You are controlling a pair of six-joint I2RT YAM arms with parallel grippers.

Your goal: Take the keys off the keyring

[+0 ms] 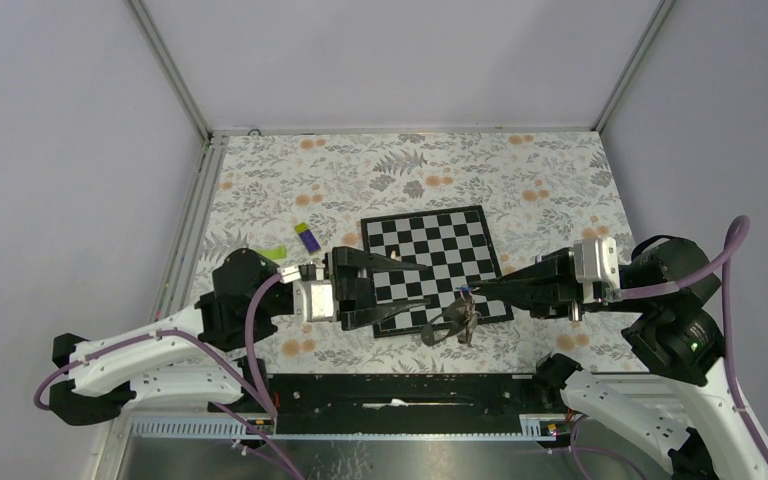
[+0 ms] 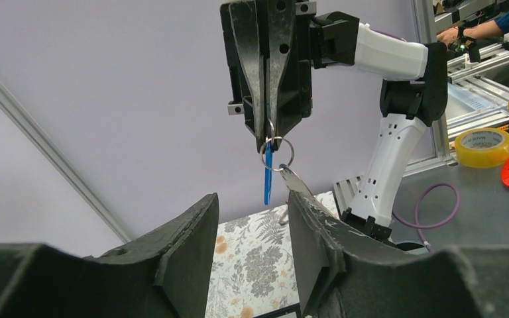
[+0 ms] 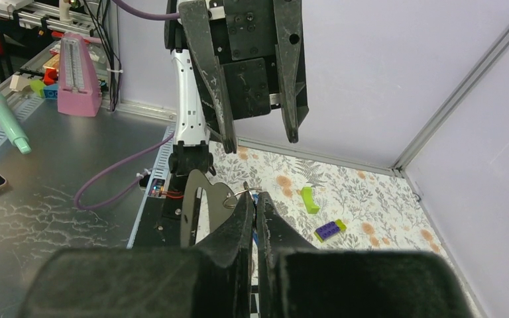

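Observation:
In the top view my right gripper (image 1: pixel 472 288) is shut over the chessboard's lower right, and a bunch of metal keys (image 1: pixel 463 322) dangles from its tips. Seen from the left wrist, the thin keyring (image 2: pixel 292 155) hangs at those tips, along with a narrow blue piece (image 2: pixel 268 185) and a grey metal key (image 2: pixel 296 181). My left gripper (image 1: pixel 427 285) faces it from the left, open, with nothing between its fingers and clear of the keys. In the right wrist view, a flat grey piece with a cutout (image 3: pixel 190 209) hangs beside the right fingertips; other keys are partly hidden.
Under the grippers lies a chessboard (image 1: pixel 440 240) on a floral mat. A purple brick (image 1: pixel 308 240) and a light green piece (image 1: pixel 271 253) rest to its left. The mat's far half is bare; a dark strip (image 1: pixel 400 395) borders its near side.

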